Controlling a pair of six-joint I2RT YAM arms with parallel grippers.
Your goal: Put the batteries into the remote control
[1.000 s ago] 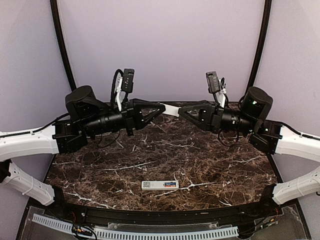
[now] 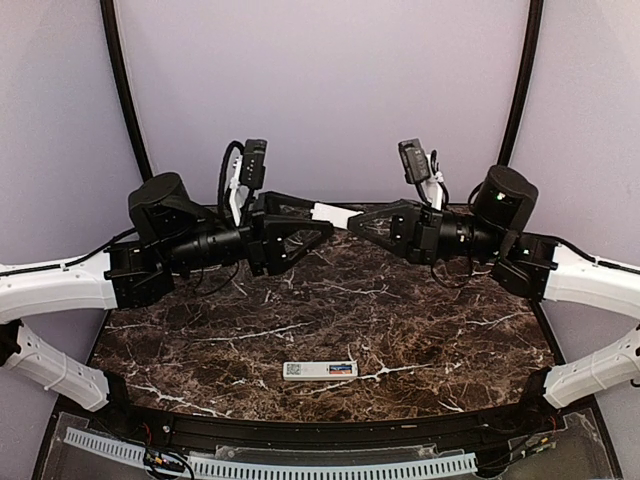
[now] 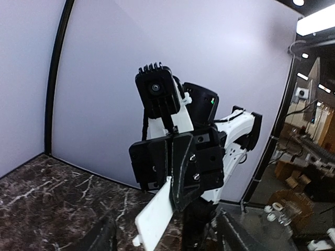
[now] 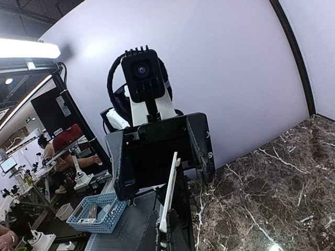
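Note:
A thin white piece (image 2: 336, 214), apparently the cover, is held up in the air between both arms. My right gripper (image 2: 355, 222) is shut on its right end, as the right wrist view (image 4: 170, 193) also shows. My left gripper (image 2: 316, 222) is part open around or beside the other end; in the left wrist view its blurred fingers stand apart at the bottom, either side of the white piece. The remote (image 2: 305, 370) lies on the marble table below, near the front edge, with a coloured battery visible at its right end.
The marble table (image 2: 230, 355) is otherwise clear. Walls stand at the back and sides. Outside the station, the right wrist view shows a blue basket (image 4: 97, 225) and people.
My left gripper's fingers have opened wider at the white piece. The right gripper has moved slightly left with the piece in it since a second ago.

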